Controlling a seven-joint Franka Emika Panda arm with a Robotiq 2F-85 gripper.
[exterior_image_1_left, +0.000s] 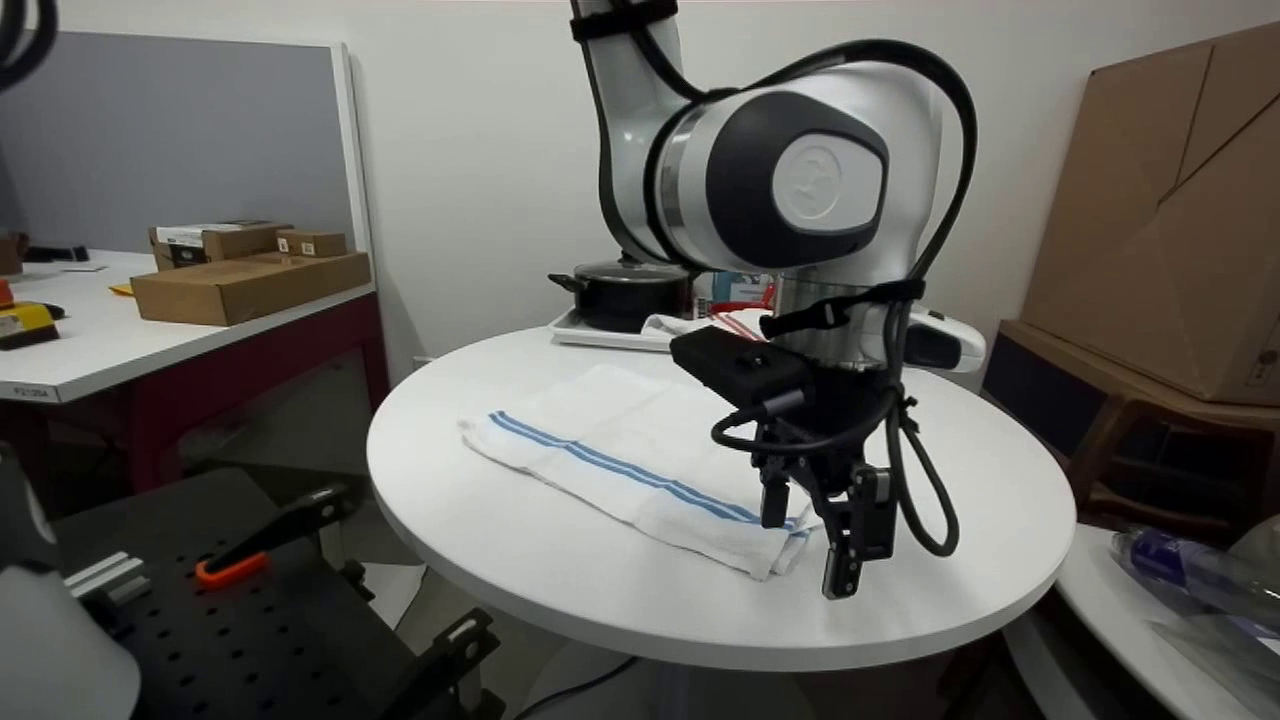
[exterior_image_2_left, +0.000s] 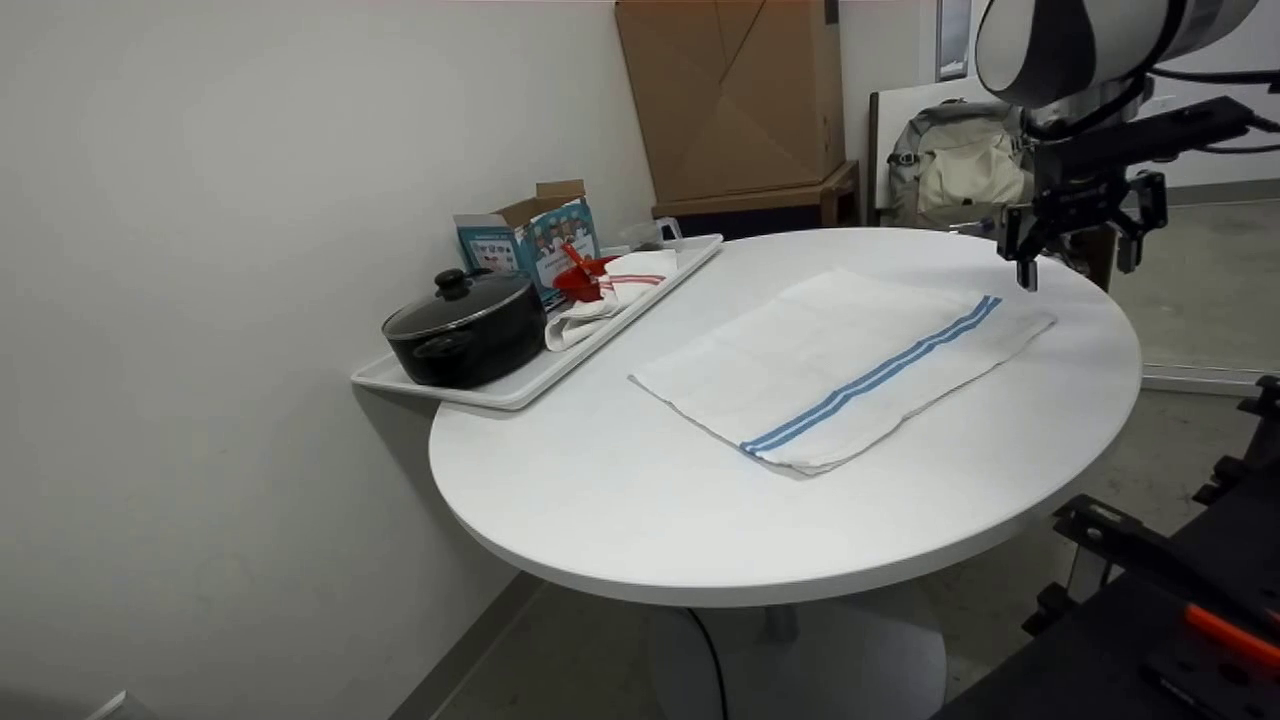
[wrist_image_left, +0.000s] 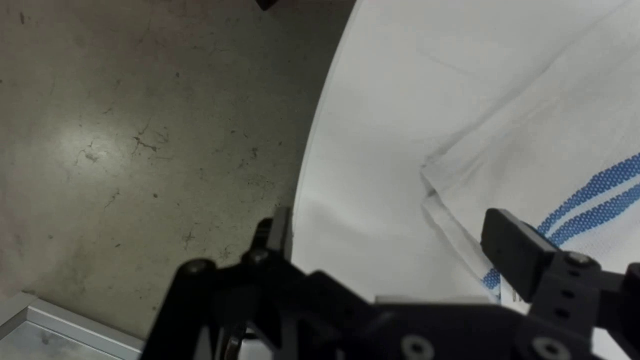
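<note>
A white towel (exterior_image_1_left: 648, 444) with blue stripes lies folded and flat on the round white table (exterior_image_1_left: 480, 528). Its short right edge, with layered corners, is close to my gripper (exterior_image_1_left: 806, 542), which stands open above it near the table's rim. In exterior view 2 the gripper (exterior_image_2_left: 1080, 252) hangs at the far right end of the towel (exterior_image_2_left: 828, 372). From the wrist, one finger (wrist_image_left: 513, 252) hangs over the towel (wrist_image_left: 528, 150) beside its blue stripes, and the other finger (wrist_image_left: 273, 234) is toward the table's edge. Nothing is between the fingers.
At the back against the wall, a white tray (exterior_image_2_left: 528, 386) carries a black lidded pot (exterior_image_2_left: 468, 330), a blue box (exterior_image_2_left: 558, 240), a red item (exterior_image_2_left: 584, 282) and a small cloth (exterior_image_2_left: 582, 322). The table's front and left portions are bare.
</note>
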